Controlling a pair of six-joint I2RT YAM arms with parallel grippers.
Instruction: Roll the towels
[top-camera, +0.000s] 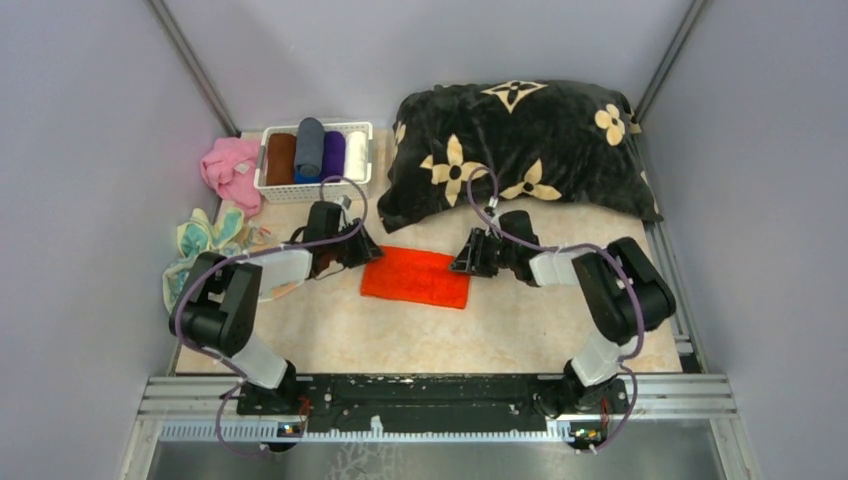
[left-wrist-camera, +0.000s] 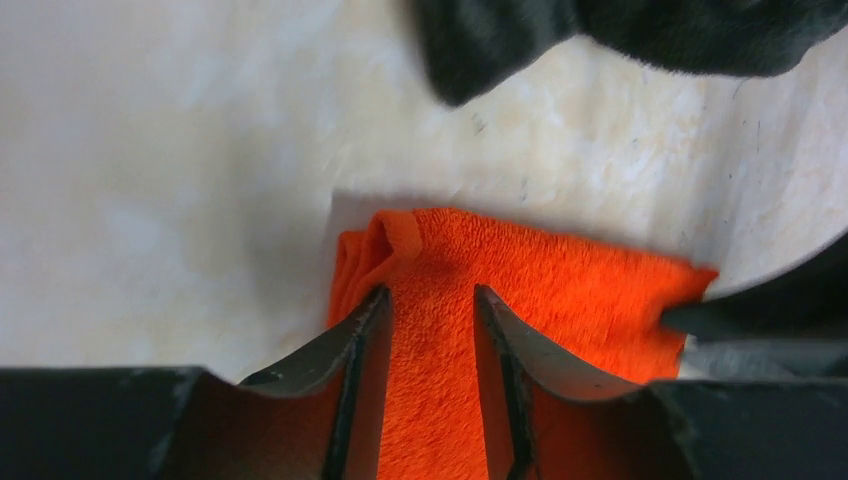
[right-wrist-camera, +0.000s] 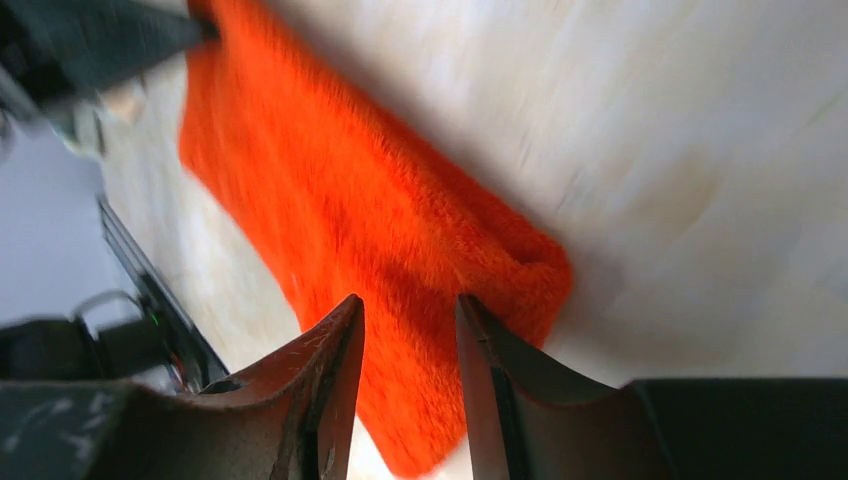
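Note:
A folded red towel (top-camera: 415, 282) lies flat on the table, slightly askew. My left gripper (top-camera: 372, 253) is at its upper left corner; in the left wrist view its fingertips (left-wrist-camera: 376, 305) are over the towel, part open, beside a raised fold (left-wrist-camera: 402, 235). My right gripper (top-camera: 462, 255) is at the upper right corner; in the right wrist view it stands open over the towel's corner (right-wrist-camera: 520, 280). The far gripper shows blurred in each wrist view.
A white basket (top-camera: 313, 192) of rolled towels stands at the back left, beside pink (top-camera: 230, 170) and patterned cloths (top-camera: 210, 255). A large dark cushion (top-camera: 560, 150) fills the back right. The front table is clear.

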